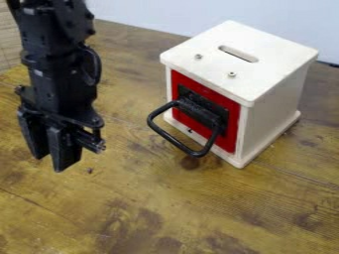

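Note:
My black gripper (56, 141) hangs low over the wooden table at the left, its fingers pointing down, apart from the box; whether it is open is hard to make out. To the right stands a white box (265, 109) with a slot in its top and a red front panel (229, 143) facing left. A black looped handle (191, 149) sticks out from the dark fitting on that panel.
The wooden table (169, 218) is clear in the front and between gripper and box. A pale wall lies behind, and a woven mat edge shows at the far left.

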